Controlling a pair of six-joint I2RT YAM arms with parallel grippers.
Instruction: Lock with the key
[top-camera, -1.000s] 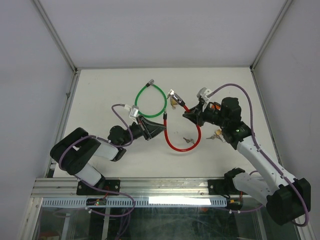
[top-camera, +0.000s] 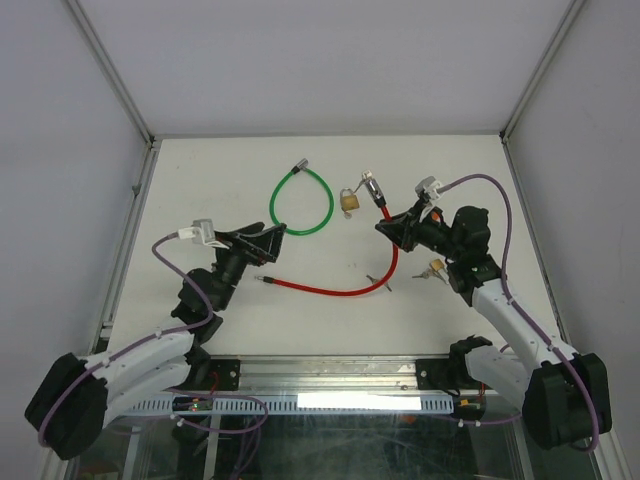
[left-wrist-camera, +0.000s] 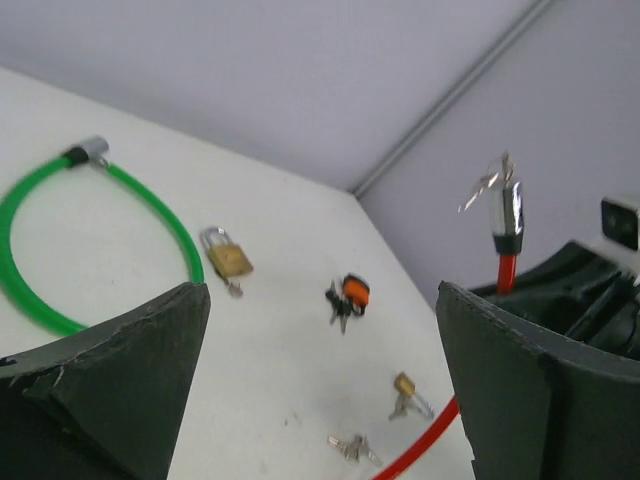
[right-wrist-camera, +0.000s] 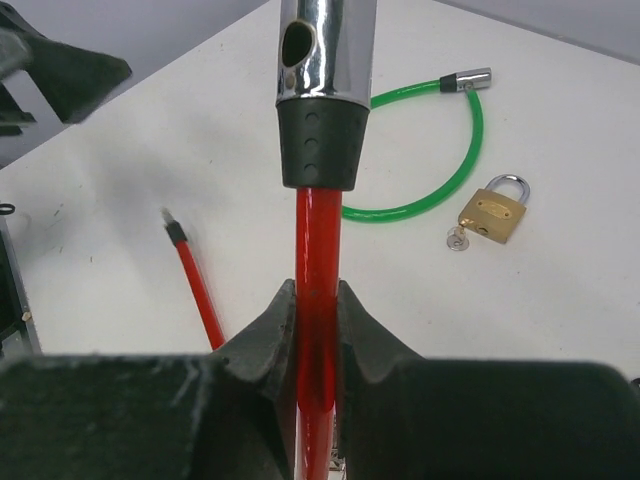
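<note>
The red cable lock (top-camera: 330, 292) curves over the table. Its silver lock head points upward, and a key (left-wrist-camera: 487, 183) sticks out at its top in the left wrist view. My right gripper (top-camera: 385, 232) is shut on the red cable (right-wrist-camera: 318, 240) just below the head's black collar. The cable's free end (top-camera: 266, 280) rests at the left, its black sleeve and metal tip pointing away from the head. My left gripper (top-camera: 272, 243) stands wide open above and near that end, nothing between its fingers.
A green cable lock (top-camera: 330, 210) lies looped at the back. Nearby is a brass padlock (top-camera: 349, 201) with a key in it. Loose keys (top-camera: 379, 283), a small padlock (top-camera: 437, 265) and an orange padlock (left-wrist-camera: 356, 291) lie around the right arm. The table's left part is otherwise clear.
The left gripper has let go of the cable's free end and opened, drawing back left. That end has swung left and down to the table. The right gripper still has the cable, its head tilted more upright.
</note>
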